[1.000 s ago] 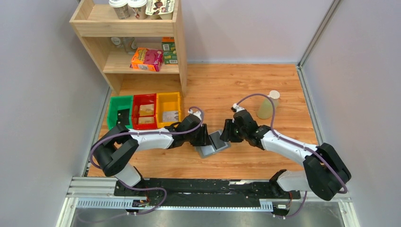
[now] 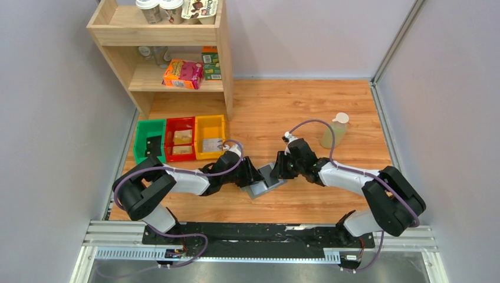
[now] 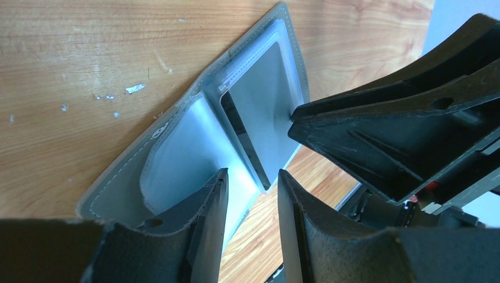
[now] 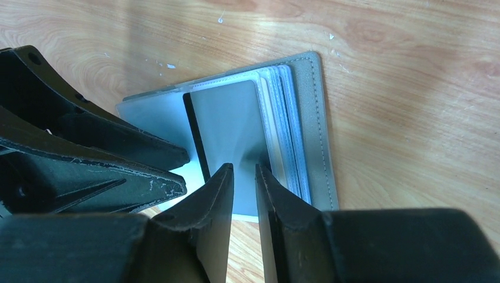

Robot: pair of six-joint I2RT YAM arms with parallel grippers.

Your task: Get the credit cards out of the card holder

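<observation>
The grey card holder (image 2: 257,190) lies spread open on the table between my two arms, with clear sleeves on it. In one sleeve sits a grey card with a black stripe, also visible in the right wrist view as the grey card (image 4: 229,127). My left gripper is partly open over the clear sleeve, beside the card's striped edge, and nothing shows between its fingers. My right gripper has a narrow gap between its fingertips, which are over the grey card near the stacked sleeve edges. Whether either gripper touches the holder, I cannot tell.
Green (image 2: 139,147), red (image 2: 171,131) and yellow (image 2: 218,122) bins stand behind the left arm, with cards inside. Behind them rises a wooden shelf (image 2: 159,36). A bottle (image 2: 334,132) stands at the back right. The middle back of the table is clear.
My right gripper has shifted left and slightly down, further over the holder. The left wrist has tilted and moved left and down, its fingertips staying near the holder.
</observation>
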